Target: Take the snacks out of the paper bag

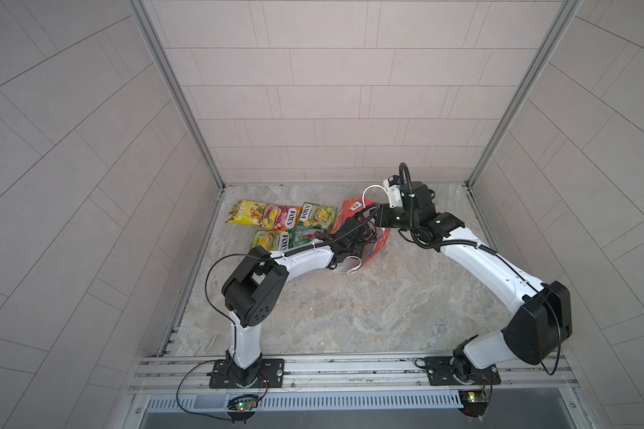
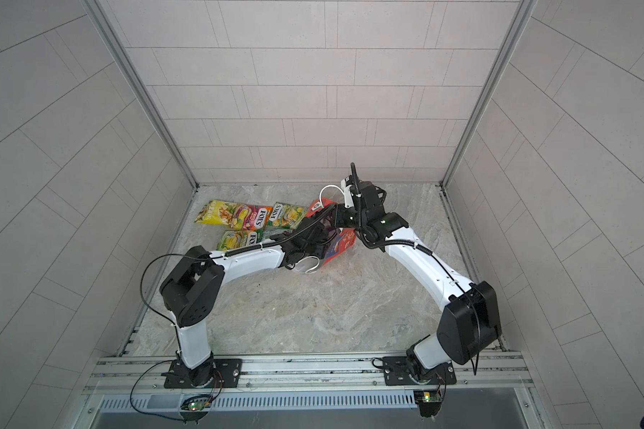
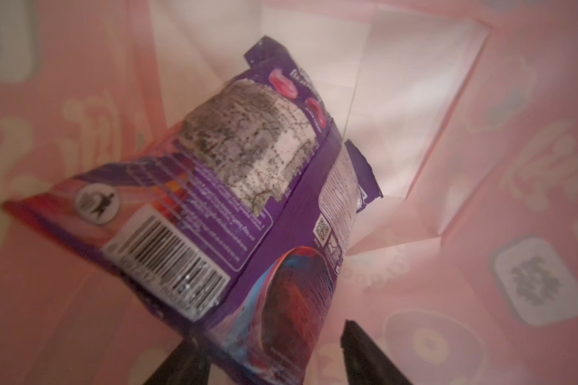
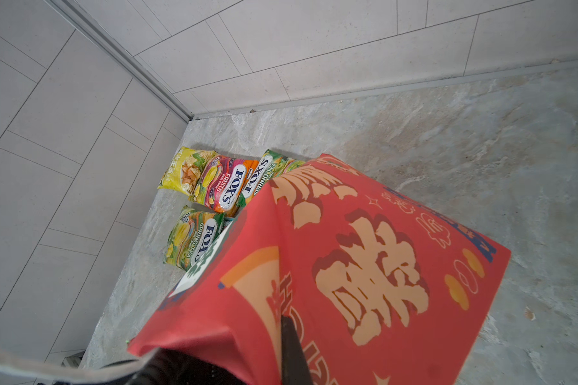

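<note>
Inside the red paper bag (image 4: 385, 288) lies a purple snack packet (image 3: 257, 211). My left gripper is inside the bag, its fingertips open either side of the packet's near end, part of which lies between them. My right gripper (image 1: 381, 216) is at the bag's top beside a white handle (image 1: 374, 187); in the right wrist view it is shut at the red paper edge, largely hidden. Yellow (image 4: 186, 168), pink Fox's (image 4: 223, 183) and green Fox's (image 4: 192, 237) packets lie on the counter left of the bag.
The stone counter (image 1: 343, 314) is clear in front and to the right. Tiled walls (image 1: 336, 107) close in the back and sides. The two arms are close together over the bag.
</note>
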